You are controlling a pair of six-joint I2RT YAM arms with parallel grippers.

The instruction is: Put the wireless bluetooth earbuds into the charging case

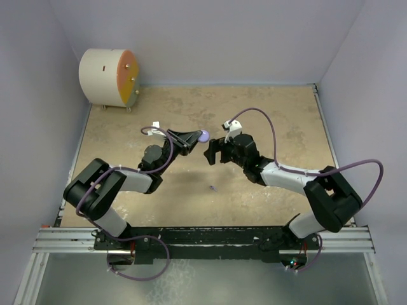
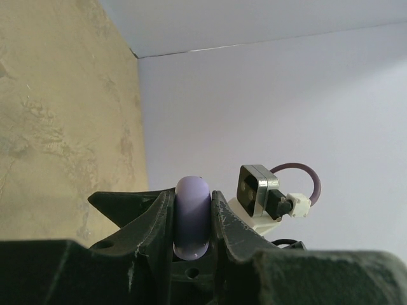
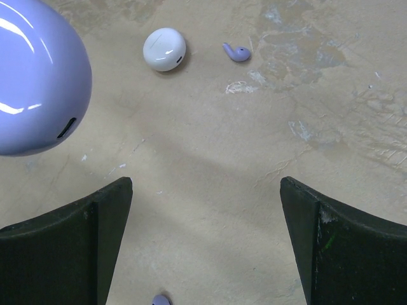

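Observation:
A glossy lavender charging case is pinched between the black fingers of my left gripper, held above the table. In the right wrist view this case looms at the upper left, rounded, with a small dark slot; no open lid shows. My right gripper stands open close beside it, nothing between its fingers. One lavender earbud lies on the table beyond the fingers. A second lavender piece, probably the other earbud, shows only partly at the bottom edge; the top view has it as a small speck.
A white rounded case rests on the table near the far earbud. At the back left stands a cream drum-shaped object with a coloured face. The table's right side is clear.

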